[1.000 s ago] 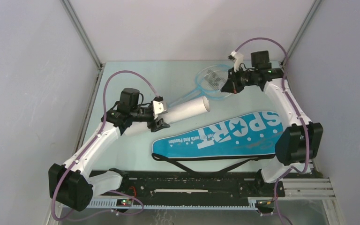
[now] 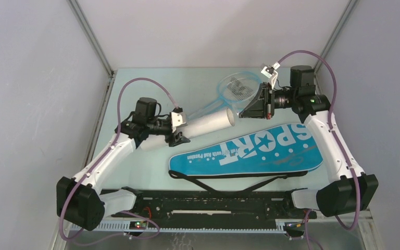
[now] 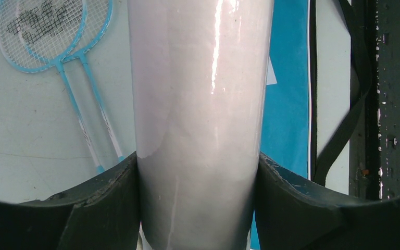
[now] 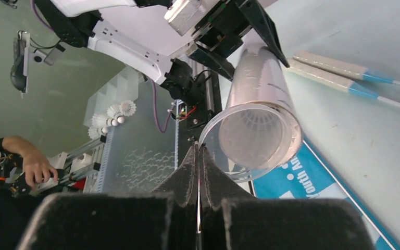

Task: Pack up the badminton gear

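A white shuttlecock tube (image 2: 208, 123) is held aloft at a slant by my left gripper (image 2: 177, 136); in the left wrist view it fills the fingers. Its open end faces my right gripper, whose fingertips are shut together on the edge of a clear lid, held right in front of that end. Two light-blue rackets (image 3: 41, 47) lie behind the tube. The blue SPORT bag (image 2: 250, 153) lies flat along the front of the table, its black strap (image 2: 203, 185) toward the edge.
Bare table (image 2: 135, 86) shows at the back left; walls close the sides and back. In the right wrist view, several loose shuttlecocks (image 4: 114, 112) sit off the table, and a person's hand (image 4: 36, 166) is in the background.
My right arm has come forward and down from the back right, toward the tube's open end. My left gripper with the tube has barely moved.
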